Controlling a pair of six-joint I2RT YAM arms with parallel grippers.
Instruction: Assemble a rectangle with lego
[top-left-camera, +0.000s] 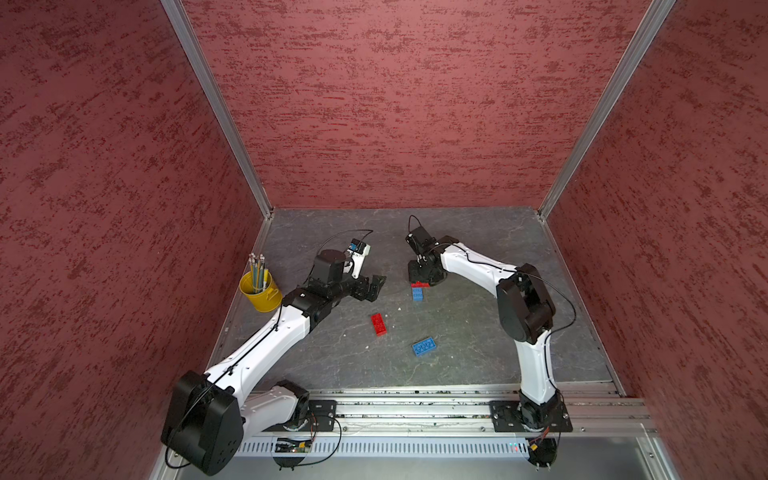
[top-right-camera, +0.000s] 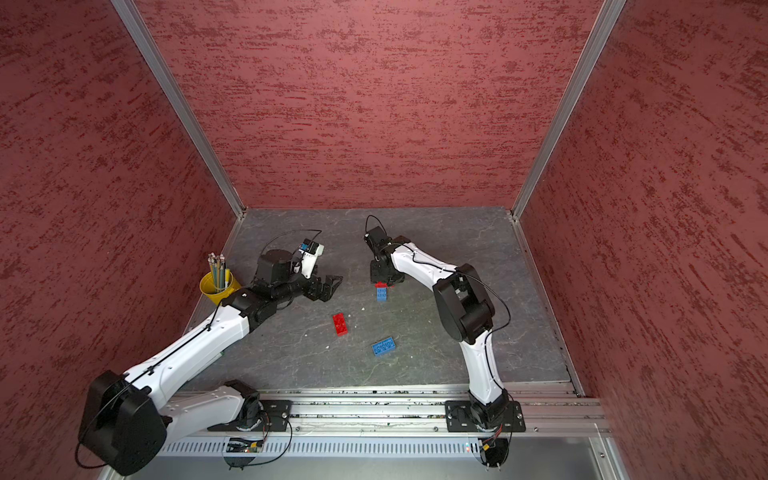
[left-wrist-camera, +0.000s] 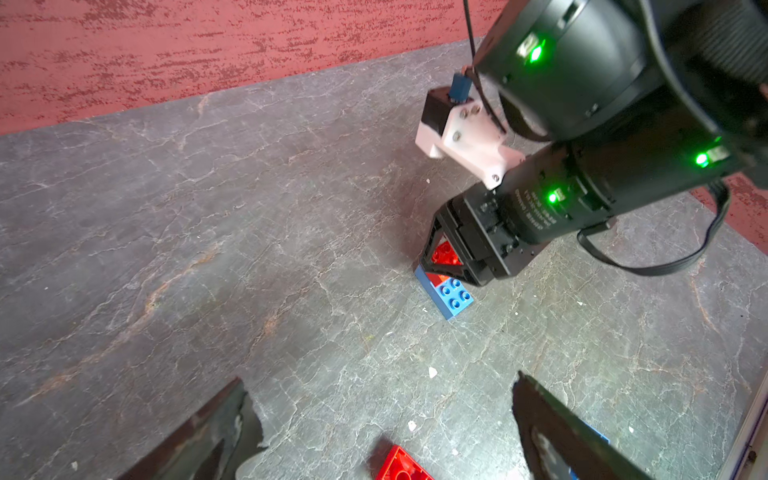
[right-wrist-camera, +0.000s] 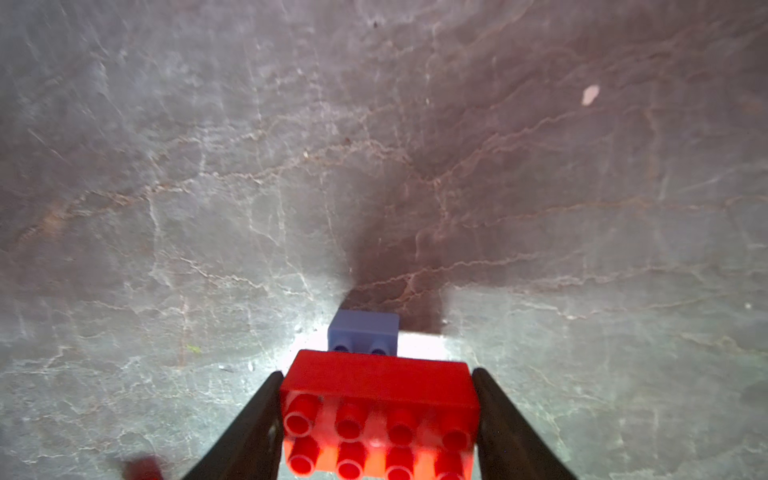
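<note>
My right gripper (top-left-camera: 421, 277) is shut on a red brick (right-wrist-camera: 380, 380), gripped by its ends with its studs facing the camera. Beneath it lies a blue brick (left-wrist-camera: 455, 297), and the red one crosses over it. Blue studs show in front of the red brick in the left wrist view; its far end (right-wrist-camera: 364, 328) shows beyond it in the right wrist view. Whether the two bricks touch or are pressed together I cannot tell. To the left, my left gripper (top-left-camera: 377, 288) hangs open and empty above the table. A second red brick (top-left-camera: 378, 324) and second blue brick (top-left-camera: 424, 346) lie loose nearer the front.
At the left edge stands a yellow cup (top-left-camera: 261, 294) holding several thin sticks. Bare grey table (top-left-camera: 488, 340) lies to the right of the loose blue brick. Red walls close in the back and sides. The two grippers are only a short gap apart.
</note>
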